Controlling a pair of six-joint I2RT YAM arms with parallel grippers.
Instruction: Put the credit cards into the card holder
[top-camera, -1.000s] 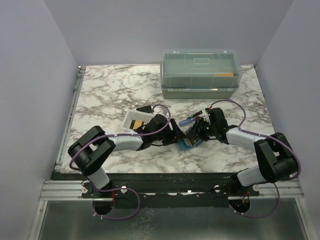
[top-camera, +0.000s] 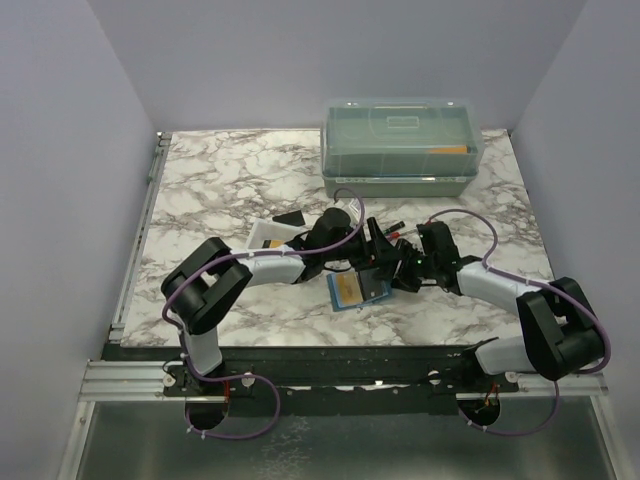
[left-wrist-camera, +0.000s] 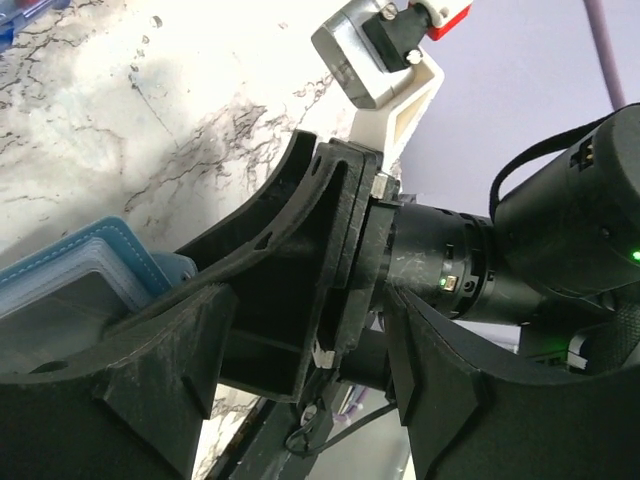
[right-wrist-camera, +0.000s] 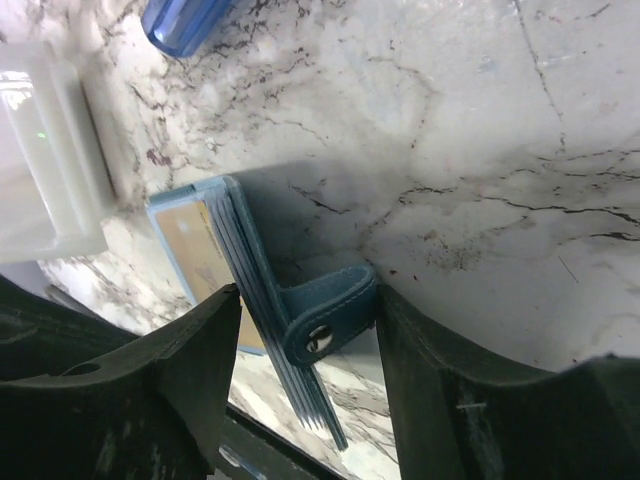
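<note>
The blue card holder (top-camera: 346, 290) lies open near the front middle, a tan panel and clear sleeves visible (right-wrist-camera: 197, 250). In the right wrist view my right gripper straddles its sleeves and snap tab; whether it grips them is unclear. My left gripper is partly open beside the holder (left-wrist-camera: 75, 280), which appears at the lower left of its view; the right gripper's black body fills the space behind it. In the top view both grippers crowd over the holder's right part.
A white tray (top-camera: 259, 232) with a black item above it stands left of the holder. A large translucent green case (top-camera: 395, 140) is at the back. Pens (top-camera: 393, 227) lie behind the grippers. The left and right table areas are otherwise clear.
The holder now lies spread wider with its tan panel showing toward the front left. My left gripper has risen toward the back, and the right has shifted slightly toward the front.
</note>
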